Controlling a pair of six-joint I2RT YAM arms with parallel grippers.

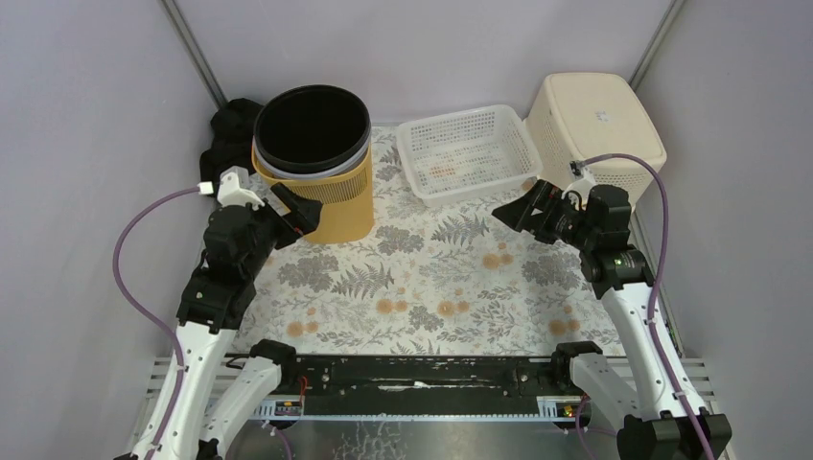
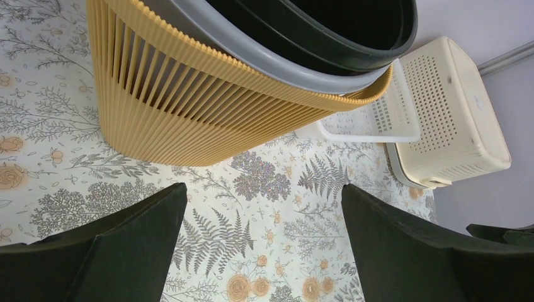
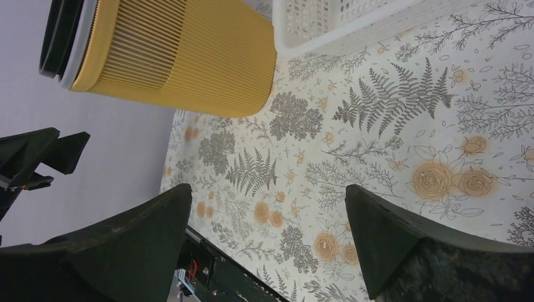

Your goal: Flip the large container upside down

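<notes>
A tall yellow ribbed bin [image 1: 343,213] stands at the back left of the table, its mouth upward. Nested inside it are a grey-white bin, whose rim [image 2: 271,63] shows, and a black bin [image 1: 312,120] on top. At the back right is a large cream perforated container [image 1: 602,105] with a flat closed face upward. Just in front of the yellow bin hovers my left gripper [image 1: 297,209], open and empty. My right gripper [image 1: 529,211] is also open, above the table in front of a white basket and left of the cream container.
Between the bins and the cream container rests a shallow white perforated basket [image 1: 467,158], open side up. Dark cloth [image 1: 228,139] is bunched behind the yellow bin. The flower-patterned tabletop [image 1: 412,287] is bare across the middle and front. Walls close in the sides and back.
</notes>
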